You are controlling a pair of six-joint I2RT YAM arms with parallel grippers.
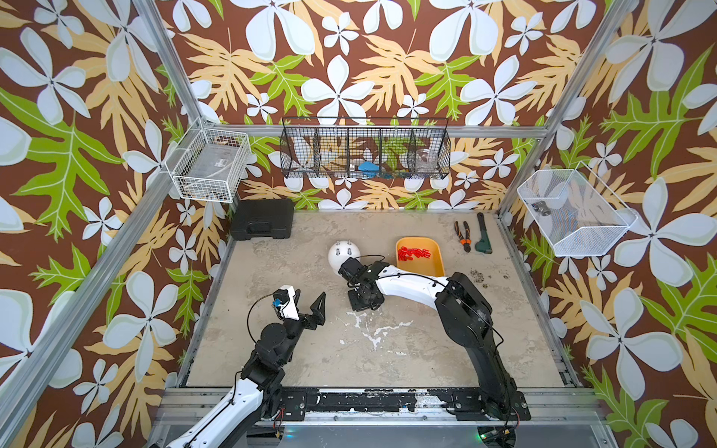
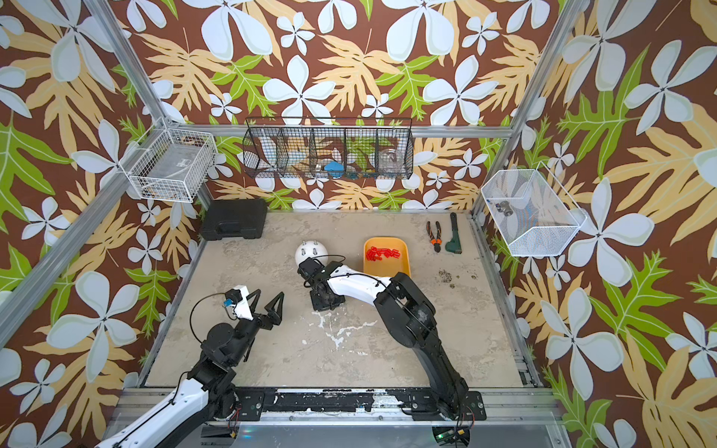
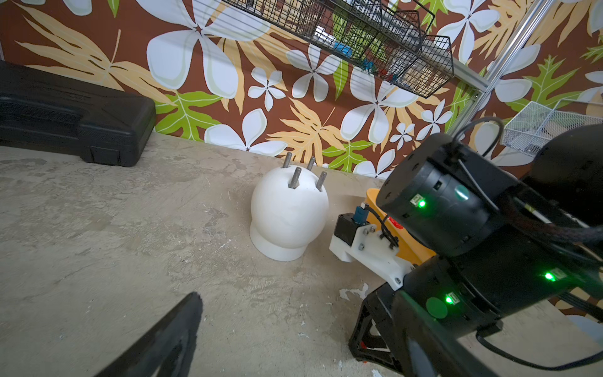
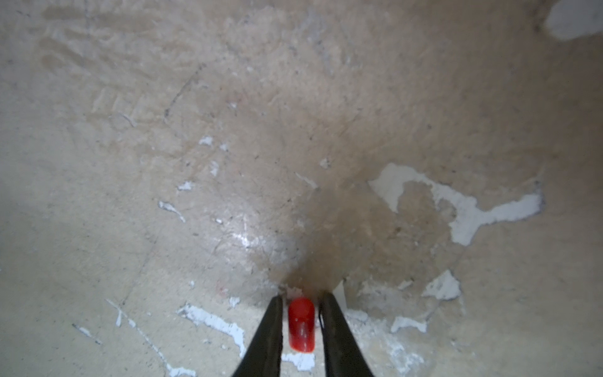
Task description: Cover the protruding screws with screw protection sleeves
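A white ball-shaped stand (image 3: 289, 210) has several bare grey metal screws (image 3: 294, 177) sticking up from its top. In the right wrist view, a short red sleeve (image 4: 301, 326) sits between the fingertips of my right gripper, which is shut on it low over the table. From above, the right arm's wrist (image 1: 362, 280) is just in front of the white stand. My left gripper (image 1: 308, 304) stands open and empty, left of the right one and in front of the stand. More red sleeves (image 1: 414, 254) lie in a yellow bin (image 1: 433, 267).
Pliers (image 1: 463, 236) and a dark green tool (image 1: 484, 234) lie at the back right. A black case (image 1: 261, 218) is at the back left. Wire baskets (image 1: 366, 153) hang on the back wall. The table's left side and front are clear.
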